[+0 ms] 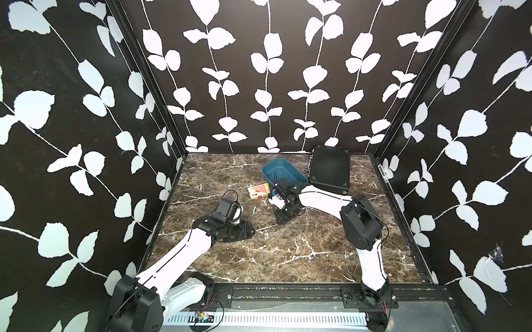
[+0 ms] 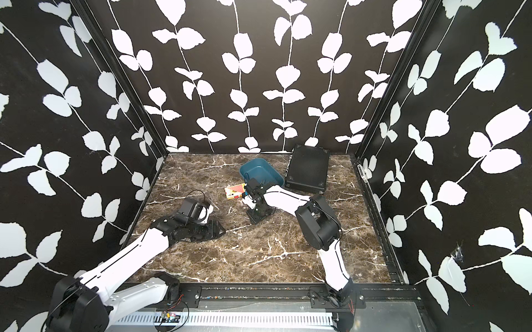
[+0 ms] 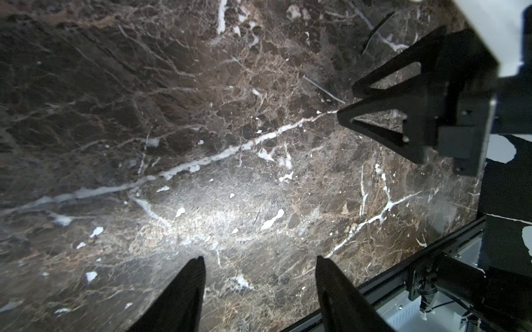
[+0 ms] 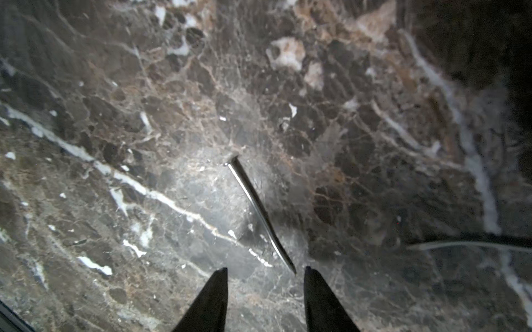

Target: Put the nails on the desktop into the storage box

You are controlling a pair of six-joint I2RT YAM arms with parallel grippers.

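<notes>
In the right wrist view a thin grey nail (image 4: 260,213) lies on the marble desktop. Its pointed end reaches toward the gap of my right gripper, which is open and empty. A second nail (image 4: 471,244) lies at that view's right edge. In the left wrist view a nail (image 3: 324,90) lies close to the right gripper's fingertips (image 3: 346,114), with a dark curved strip (image 3: 378,31) farther up. My left gripper is open over bare desktop. The blue storage box (image 1: 274,165) stands behind the right gripper, whose arm hides part of its inside.
A yellow and red card or small box (image 1: 258,191) lies left of the storage box. A black case (image 1: 330,168) stands to its right. The front part of the desktop (image 1: 310,260) is clear.
</notes>
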